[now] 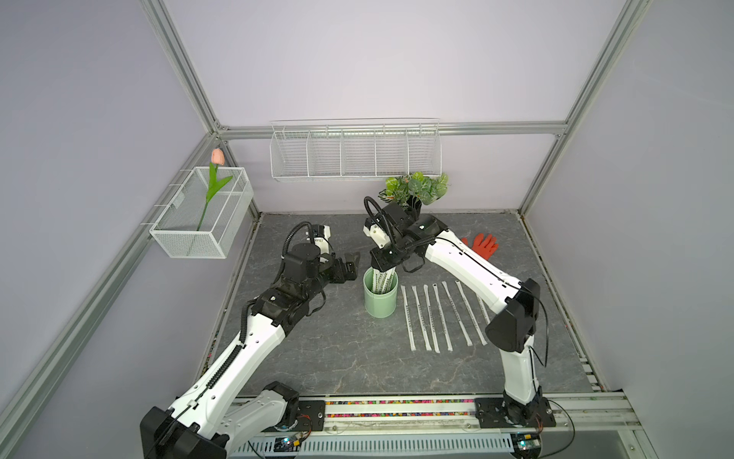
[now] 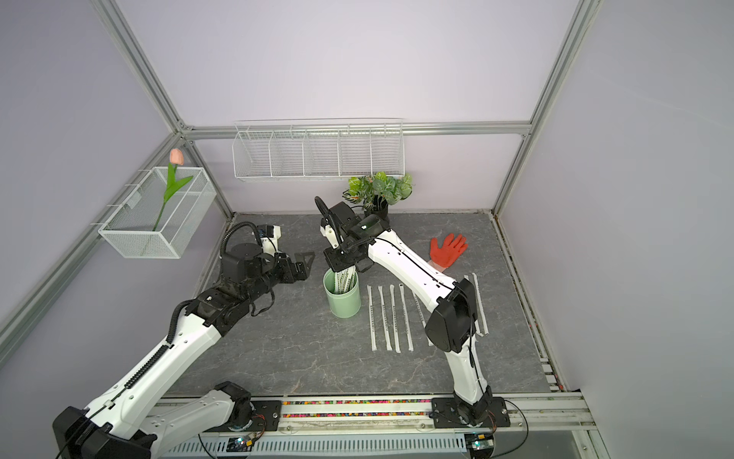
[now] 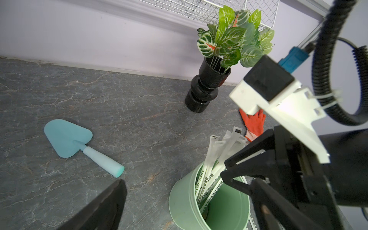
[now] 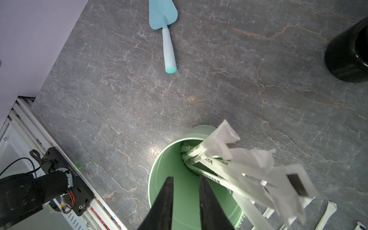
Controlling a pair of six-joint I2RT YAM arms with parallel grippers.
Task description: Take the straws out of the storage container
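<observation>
The green container (image 1: 380, 306) stands mid-table, holding a bunch of paper-wrapped straws (image 4: 245, 168) leaning toward one side. My right gripper is over its mouth beside the straws, fingers part open, with none clearly held. In the left wrist view its black fingers (image 3: 239, 184) reach toward the bunch. My left gripper (image 2: 302, 265) hovers open and empty left of the container. More straws (image 1: 428, 317) lie in a spread-out row on the table to the right.
A plant in a black pot (image 3: 199, 97) stands behind; a red glove (image 2: 447, 252) lies back right, a trowel (image 3: 68, 138) back left. Wire baskets (image 1: 355, 153) hang on the walls. The front left table is clear.
</observation>
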